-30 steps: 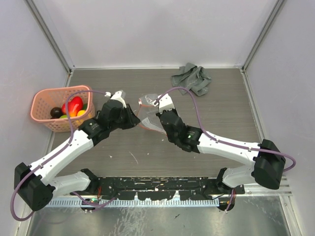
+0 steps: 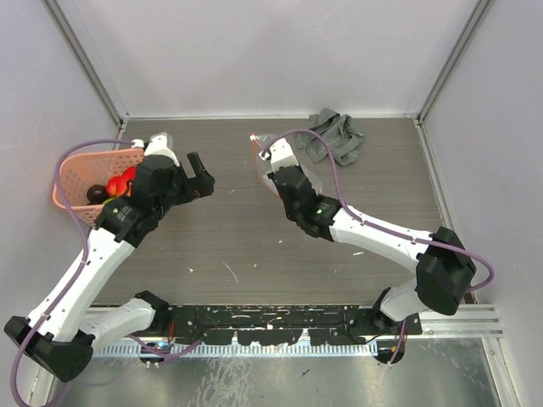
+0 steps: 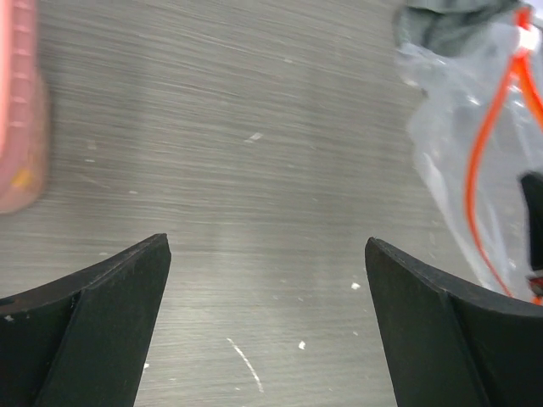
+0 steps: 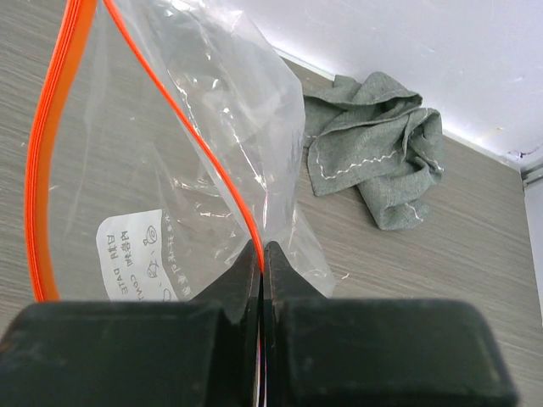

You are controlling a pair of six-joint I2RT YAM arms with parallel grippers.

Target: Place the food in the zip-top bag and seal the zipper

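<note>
A clear zip top bag (image 4: 246,110) with an orange zipper edge hangs from my right gripper, which is shut on one side of its rim. Its mouth gapes, with the two orange strips standing apart in the right wrist view. A white label (image 4: 136,254) shows on the bag, and no food is visible inside. My left gripper (image 2: 204,176) is open and empty, left of the bag and clear of it. Food, including a red pepper (image 2: 119,184) and a dark round piece (image 2: 97,194), lies in the orange basket (image 2: 78,170) at the far left, partly hidden by the left arm.
A crumpled grey cloth (image 2: 333,136) lies at the back, right of the bag. Bare table (image 2: 233,246) stretches between and in front of the two arms. White walls (image 2: 263,59) close off the back and sides.
The left gripper was at the bag's edge, and is now open and away to the left, nearer the basket. The bag stays with the right gripper, which has shifted slightly toward the back.
</note>
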